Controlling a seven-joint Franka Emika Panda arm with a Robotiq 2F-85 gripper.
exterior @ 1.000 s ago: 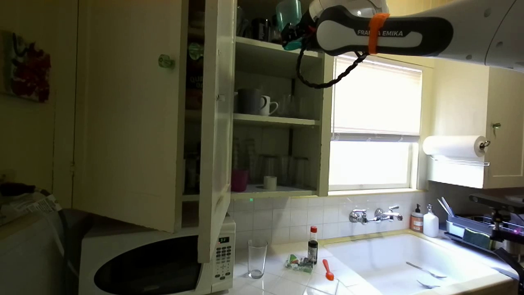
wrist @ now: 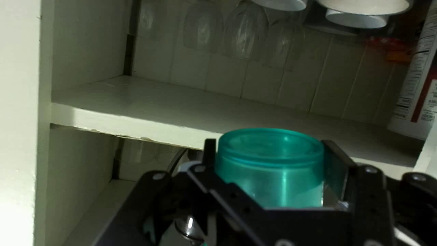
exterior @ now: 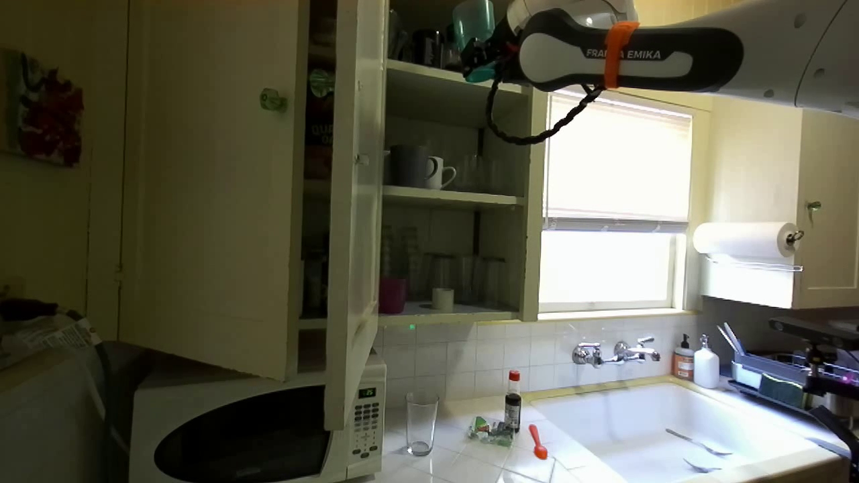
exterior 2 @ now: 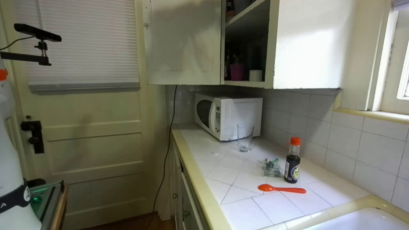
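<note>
A translucent teal cup (wrist: 270, 176) fills the space between the black fingers of my gripper, which is shut on it. In exterior view 1 the teal cup (exterior: 473, 25) is high up, in front of the open cupboard's top shelf (exterior: 451, 79); my gripper (exterior: 480, 58) reaches it from the right. Its lower part is partly covered by the fingers there. The wrist view shows a shelf's edge (wrist: 135, 127) just beyond the cup. Whether the cup touches the shelf I cannot tell. Exterior view 2 shows neither the cup nor the gripper.
An open cupboard door (exterior: 354, 201) stands left of the shelves. Mugs (exterior: 411, 166) and glasses fill parts of the lower shelves. On the counter are a clear glass (exterior: 421, 424), a sauce bottle (exterior: 513, 402) and a red spoon (exterior: 537, 442), beside the sink (exterior: 644, 410).
</note>
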